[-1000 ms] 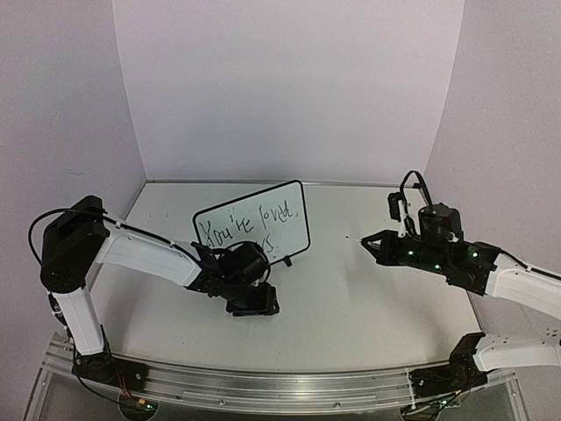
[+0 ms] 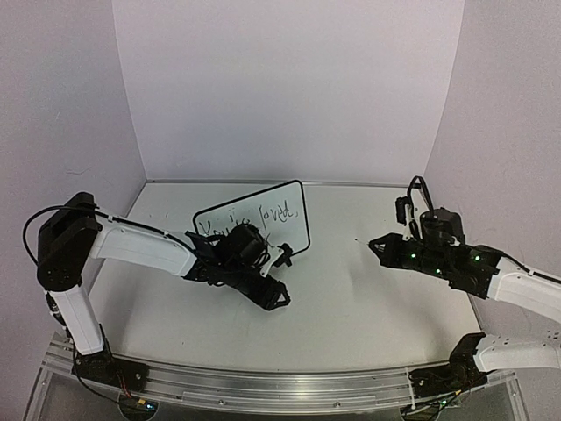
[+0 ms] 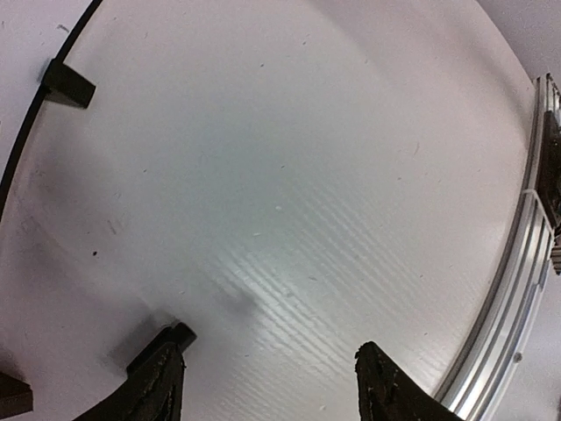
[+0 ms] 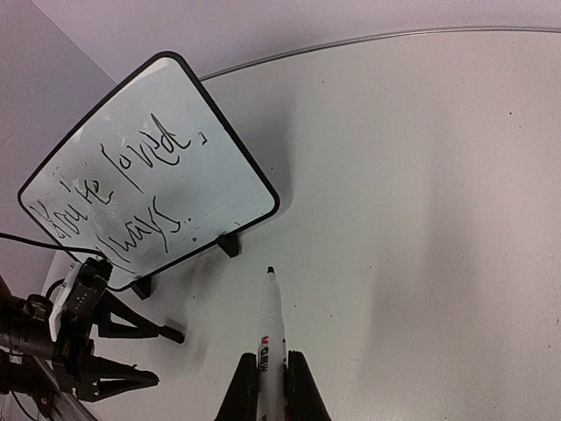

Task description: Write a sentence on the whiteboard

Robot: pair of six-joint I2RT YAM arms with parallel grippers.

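The whiteboard [image 4: 131, 184] is propped at an angle, with "You're loved, always." in black across it. In the right wrist view my right gripper is shut on a white marker [image 4: 273, 324], its black tip bare and pointing away, clear of the board. My left gripper is open, low over the table in front of the board, nothing between its fingers. A small black piece like a marker cap [image 3: 166, 342] lies by one of its fingertips; whether they touch I cannot tell. The left arm covers the board's lower left corner in the top view.
Black feet [image 4: 229, 243] jut from the board's lower edge. The white table [image 2: 368, 316] is bare at its middle and right. A metal rail [image 2: 289, 373] runs along its front edge, and walls close off the sides and back.
The left gripper went slightly right and turned, its fingers now angled towards the front right. Over the last second the right gripper drew slightly right with the marker.
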